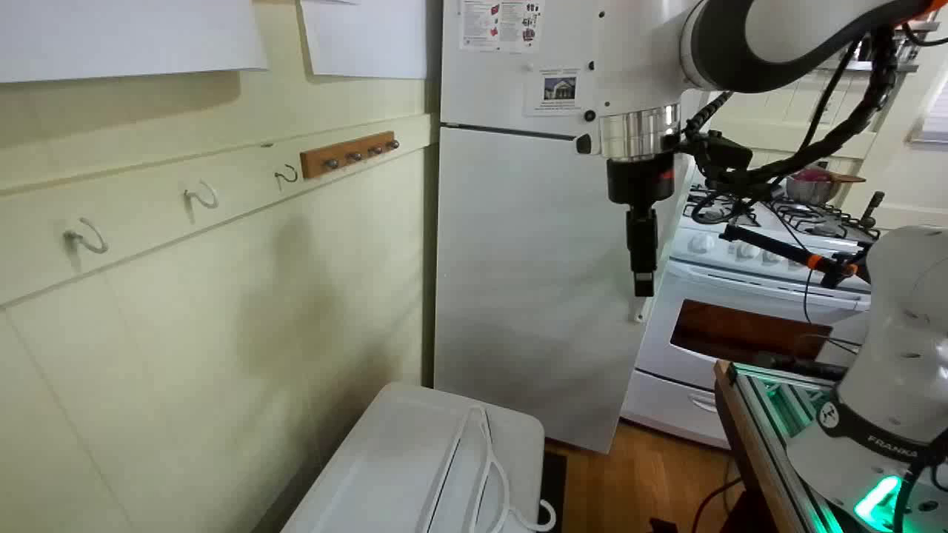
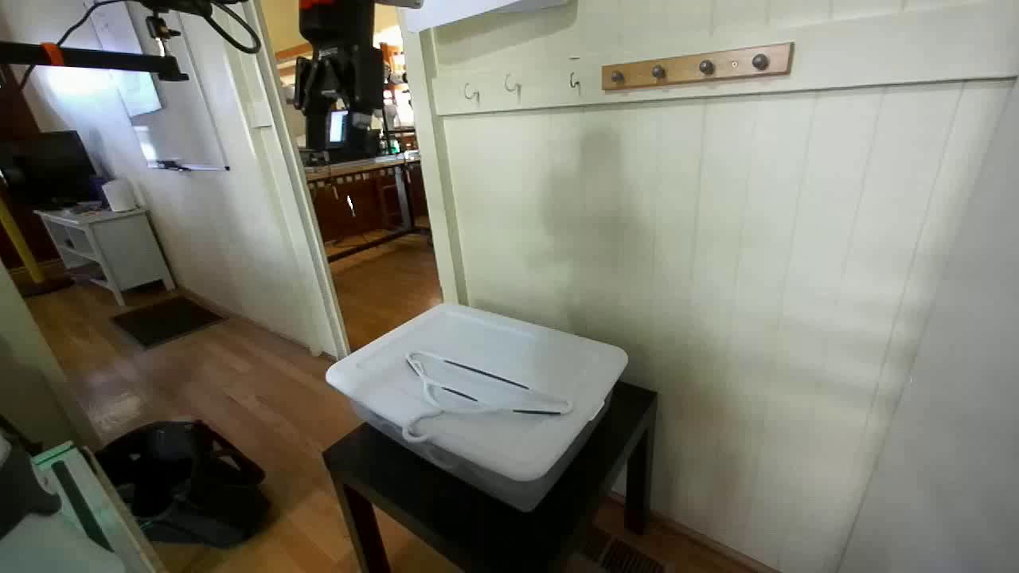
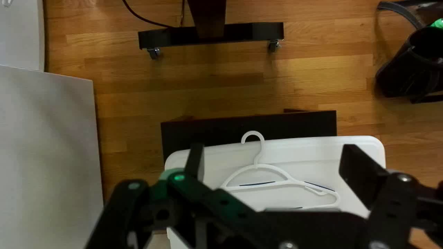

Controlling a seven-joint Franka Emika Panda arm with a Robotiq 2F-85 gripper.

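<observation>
A white clothes hanger [image 2: 458,409] lies flat on the white lid of a storage bin [image 2: 535,353], its hook reaching past the lid's edge. In the wrist view the hanger [image 3: 276,168] shows below and between the spread fingers, part of it covered by the gripper body. My gripper [image 1: 643,289] points straight down, well above the bin and in front of the fridge in exterior view 1. Its fingers stand wide apart in the wrist view, open and empty [image 3: 272,162]. Exterior view 2 has the gripper [image 2: 339,143] high at upper left.
A black table [image 2: 382,468] carries the bin beside the wall. Wall hooks [image 1: 203,195] and a wooden peg rack [image 1: 349,155] are mounted above it. The fridge [image 1: 533,266] and stove [image 1: 746,302] stand behind the arm. A black bag [image 2: 186,477] lies on the floor.
</observation>
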